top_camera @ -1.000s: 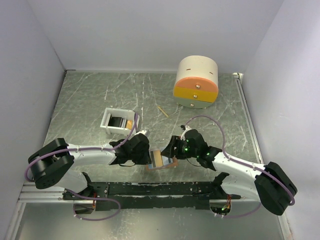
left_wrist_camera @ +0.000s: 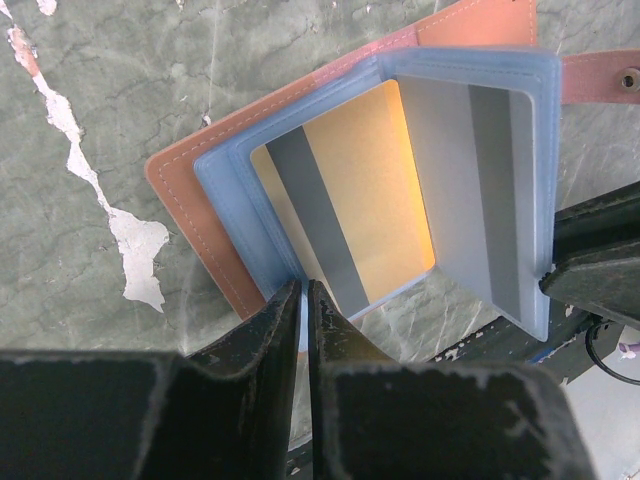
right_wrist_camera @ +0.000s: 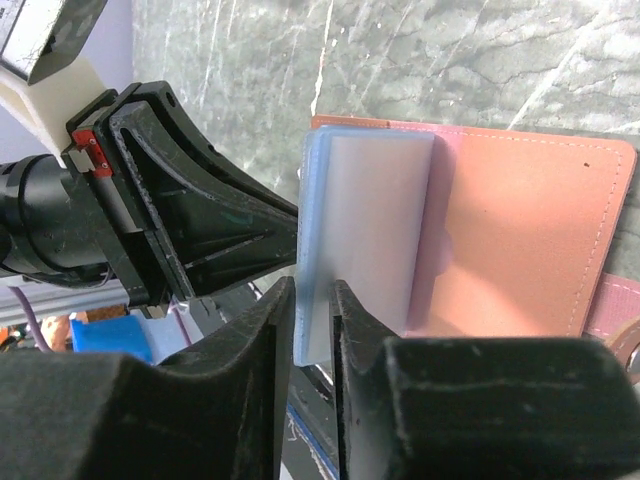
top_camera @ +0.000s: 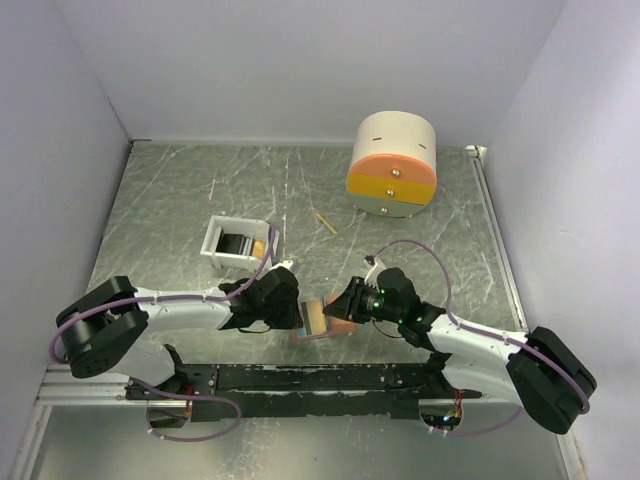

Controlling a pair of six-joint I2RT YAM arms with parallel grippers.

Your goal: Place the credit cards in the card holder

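The card holder point(left_wrist_camera: 230, 150) lies open at the front middle, with blue-edged sleeves inside a tan-pink cover. A yellow card with a dark stripe point(left_wrist_camera: 370, 180) sits in the left sleeve; another sleeve point(right_wrist_camera: 370, 220) is raised. My left gripper has its tips together at the blue edge of the left sleeve; whether anything is between them cannot be told. My right gripper has its tips close together at the lifted sleeve's edge; its grip is unclear.
A white basket point(top_camera: 210, 239) with cards stands at back left. A pastel drawer box point(top_camera: 390, 140) stands at back right. A thin stick point(top_camera: 325, 222) lies between them on the marble top.
My right gripper has shifted and turned slightly at the holder, and the raised sleeve has moved with it. The left arm looks still.
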